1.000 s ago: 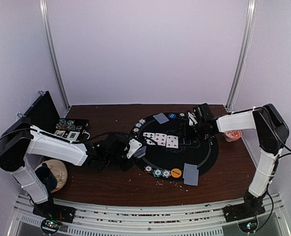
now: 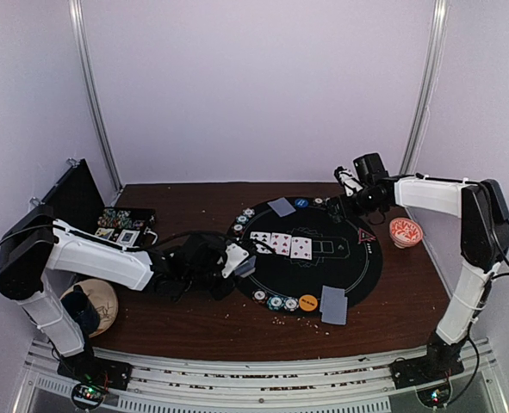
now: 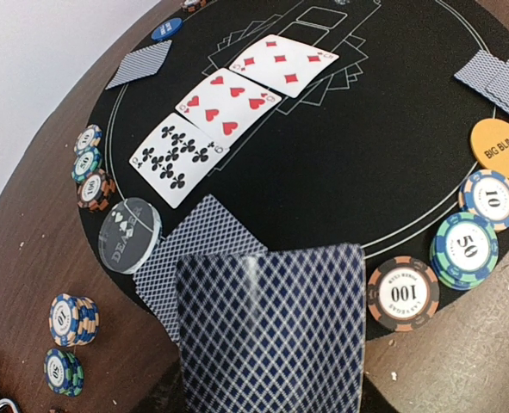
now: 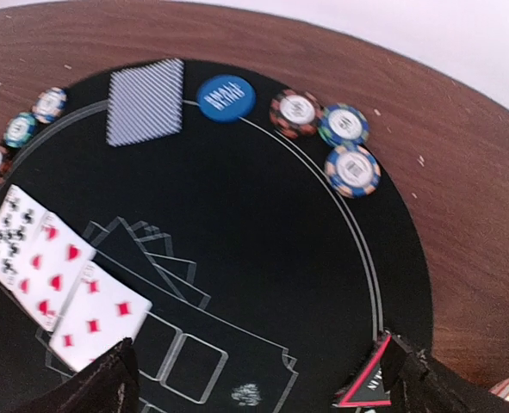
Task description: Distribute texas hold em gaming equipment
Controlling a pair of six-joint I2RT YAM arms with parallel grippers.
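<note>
On the black poker mat (image 2: 323,275) lie three face-up cards (image 3: 228,103) in a row, face-down cards (image 2: 333,305), a dealer button (image 3: 129,232), a big blind button (image 3: 499,148), a small blind button (image 4: 226,97) and chips (image 3: 463,249). My left gripper is shut on a face-down card (image 3: 271,318), held over more face-down cards at the mat's left edge. My right gripper is open above the mat's right part, with a red-edged triangular piece (image 4: 366,383) below it.
An open case (image 2: 77,194), a box of equipment (image 2: 125,219) and a round tray with a dark cup (image 2: 80,310) stand at left. A red-and-white bowl (image 2: 406,231) sits right of the mat. Chip stacks (image 3: 73,318) lie on the wood beside the mat.
My right arm has lifted and moved back and to the right from over the mat's middle. My left arm has not visibly moved.
</note>
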